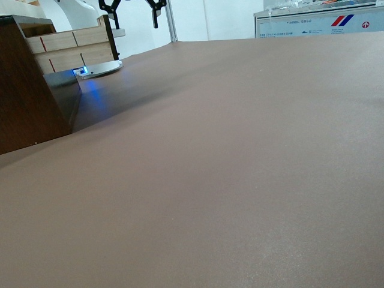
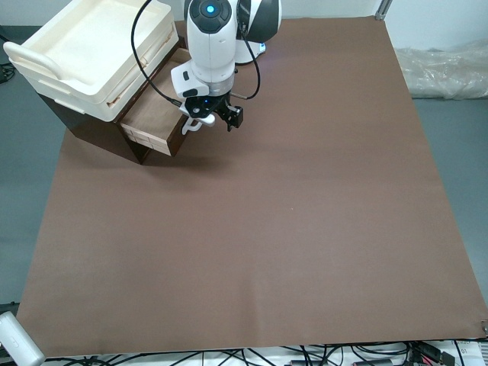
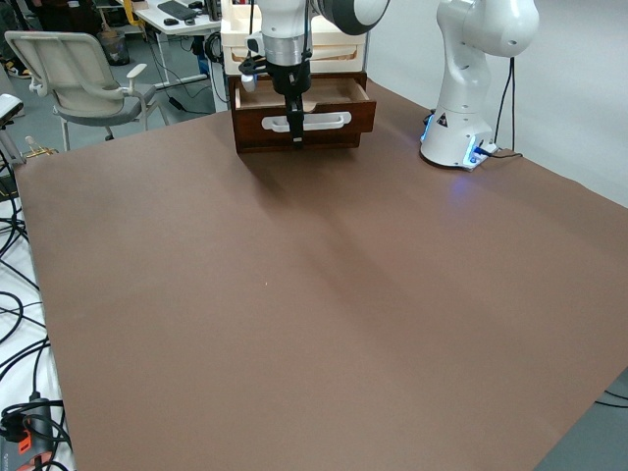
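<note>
A dark wooden cabinet (image 1: 30, 96) stands at the table's back left, its light-wood drawer (image 2: 152, 114) pulled out, with a white handle (image 3: 329, 121) on the front. My black gripper (image 1: 132, 13) hangs at that drawer's front, fingers spread apart in the top view, with nothing seen between them. In the right view the gripper (image 3: 283, 103) partly hides the drawer front and handle. Whether it touches the handle is unclear.
White stacked trays (image 2: 88, 49) sit on the cabinet. The brown table (image 2: 267, 229) is otherwise clear. The robot's white base (image 3: 453, 142) is beside the cabinet, near the wall. Cables lie beyond the table's edge.
</note>
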